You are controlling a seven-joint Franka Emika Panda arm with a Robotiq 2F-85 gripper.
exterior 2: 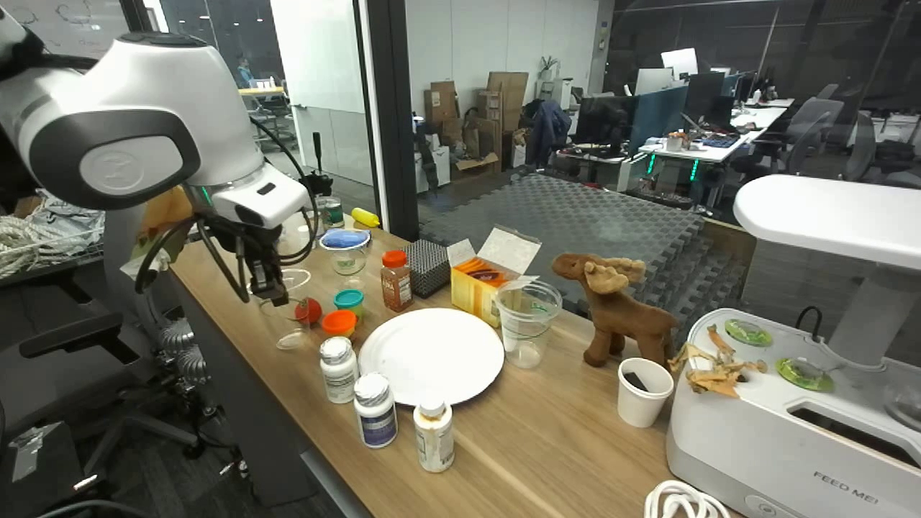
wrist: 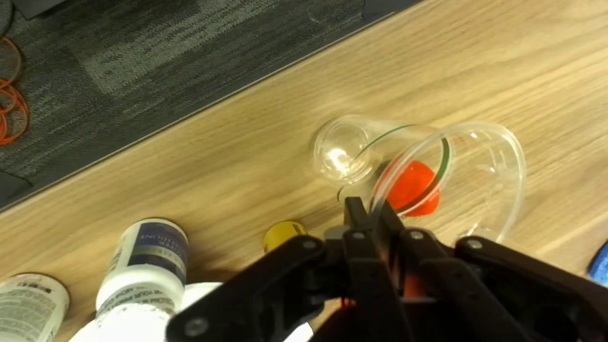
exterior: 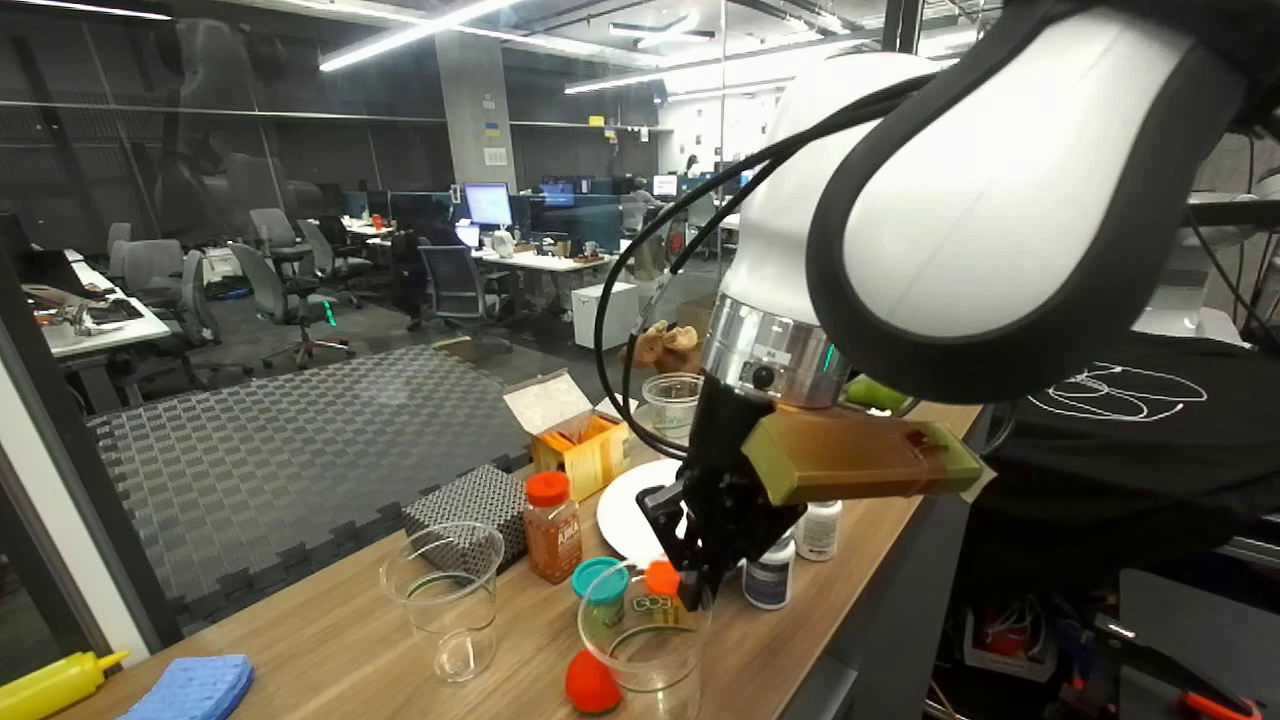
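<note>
My gripper is shut on the rim of a clear plastic cup (wrist: 479, 128). The cup is upright, its mouth toward the camera in the wrist view. Through its clear wall shows a red rounded object (wrist: 413, 188) on the table. In the second exterior view the gripper (exterior 2: 274, 298) is at the near left part of the table, beside a teal-lidded tub (exterior 2: 349, 301) and an orange-lidded tub (exterior 2: 339, 323). Another clear cup (exterior: 451, 606) stands to the left in the first exterior view.
White pill bottles (exterior 2: 376, 413) and a white plate (exterior 2: 432, 354) are close to the gripper's side of the table. An orange-capped spice jar (exterior 2: 396, 280) and an open yellow box (exterior 2: 476, 292) stand behind. A blue sponge (exterior: 192, 688) lies at the left, with bare wood beside it.
</note>
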